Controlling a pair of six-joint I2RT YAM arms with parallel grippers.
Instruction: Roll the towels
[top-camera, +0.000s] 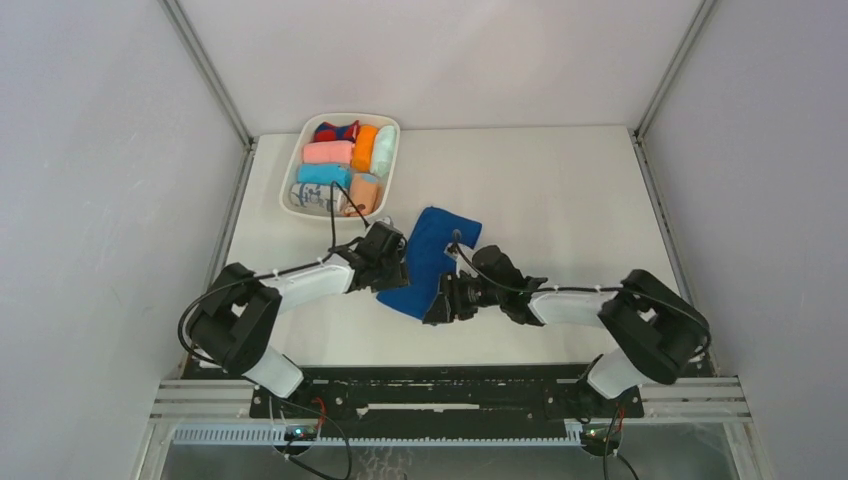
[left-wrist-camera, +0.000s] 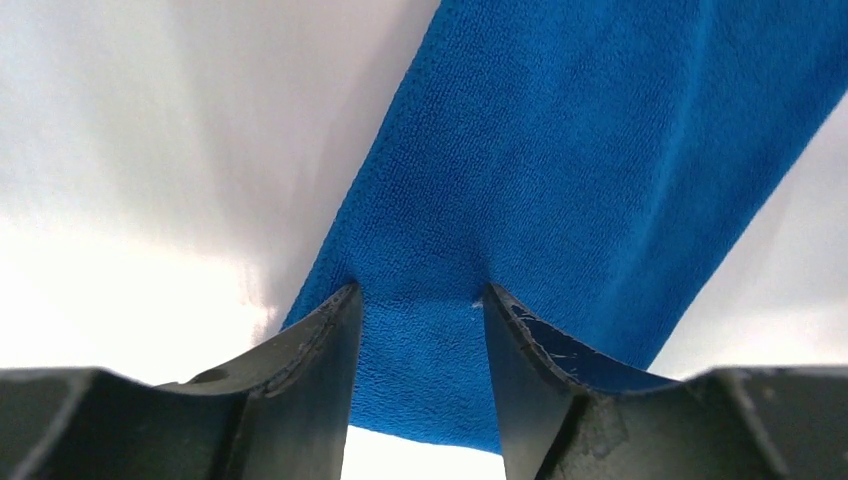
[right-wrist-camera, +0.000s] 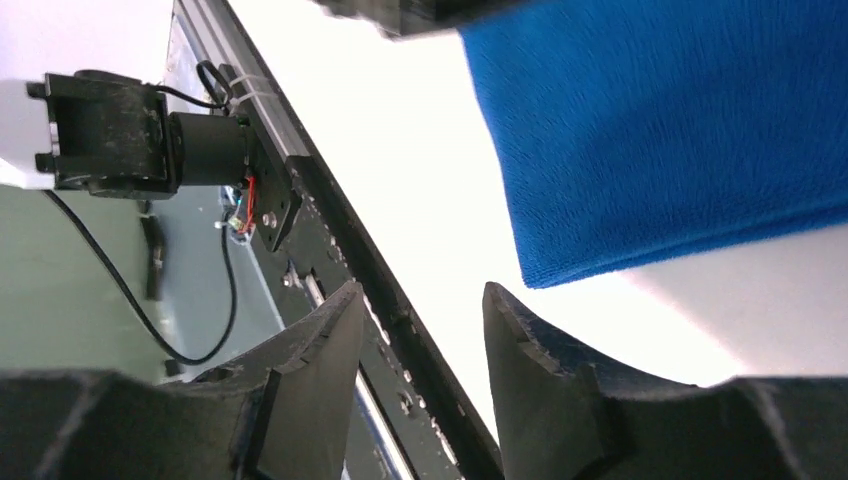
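A flat blue towel (top-camera: 430, 245) lies slantwise in the middle of the table. My left gripper (top-camera: 402, 277) is over its left side near the front end. In the left wrist view that gripper is part open, its fingertips resting on or just above the cloth; contact cannot be judged, and no fold stands between them. By the towel's front right corner is my right gripper (top-camera: 436, 312). The right wrist view shows this gripper open and empty, with the towel's corner (right-wrist-camera: 545, 265) just beyond its fingertips.
At the back left a white basket (top-camera: 291, 193) holds several rolled towels, among them an orange roll (top-camera: 364, 148) and a pink roll (top-camera: 328, 152). The table's right half (top-camera: 570, 200) is bare behind the right arm. A dark rail (top-camera: 430, 385) runs along the front edge.
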